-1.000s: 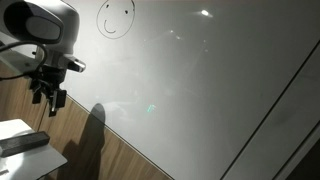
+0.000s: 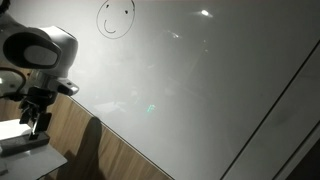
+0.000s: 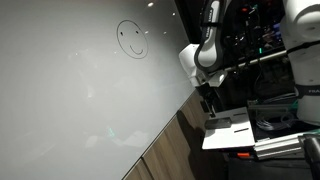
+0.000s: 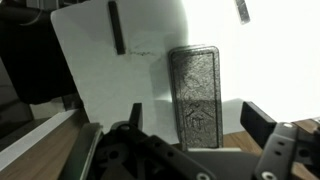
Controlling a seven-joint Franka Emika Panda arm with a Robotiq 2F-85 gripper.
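A dark, speckled rectangular block (image 4: pixel 196 90), looking like a whiteboard eraser, lies flat on a white surface (image 4: pixel 140 80). My gripper stands open above it, one finger on either side of the block's lower part in the wrist view. Nothing is held. From exterior view 1, the gripper (image 2: pixel 38 118) is low over the block (image 2: pixel 24 144); whether they touch cannot be told. A large whiteboard (image 2: pixel 180 90) with a drawn smiley face (image 2: pixel 115 17) fills most of that view.
Two thin strips, a dark one at left (image 4: pixel 116 27) and a grey one at right (image 4: pixel 243 11) in the wrist view, show on the white surface. Wood panelling (image 2: pixel 110 155) runs below the whiteboard. Cables and dark gear (image 3: pixel 270 105) crowd the area beside the white surface.
My gripper has come down and slightly left, from well above the block to close over it. The block has stayed in place.
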